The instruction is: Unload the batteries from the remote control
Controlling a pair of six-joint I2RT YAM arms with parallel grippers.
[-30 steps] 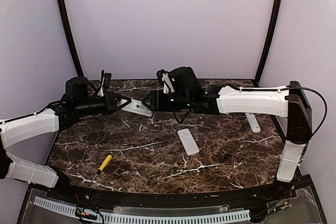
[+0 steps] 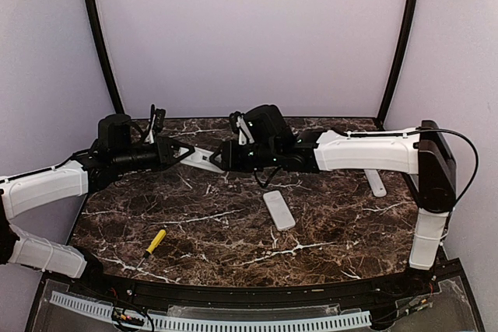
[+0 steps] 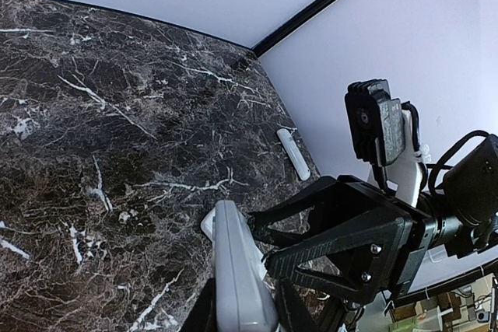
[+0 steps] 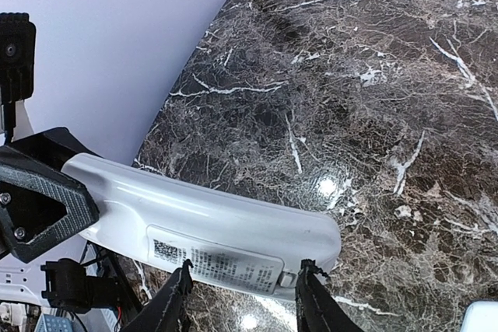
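Observation:
A white remote control [image 2: 201, 159] is held up in the middle, with my left gripper [image 2: 185, 153] shut on its left end; in the left wrist view its body [image 3: 237, 262] points away from the camera. In the right wrist view the remote [image 4: 198, 200] shows its back, with a slotted compartment [image 4: 214, 260] facing the camera. My right gripper is part open at the remote's right end, its dark fingertips either side of the compartment, one near a small metal contact at that end. Whether batteries sit inside cannot be made out.
A white flat case [image 2: 278, 210] lies at front centre, a white slim object [image 2: 375, 183] at the right, and a yellow-handled screwdriver [image 2: 156, 243] at front left. The marble table [image 2: 218, 239] is otherwise clear, with walls at back and sides.
The left arm and the things on the table look unchanged.

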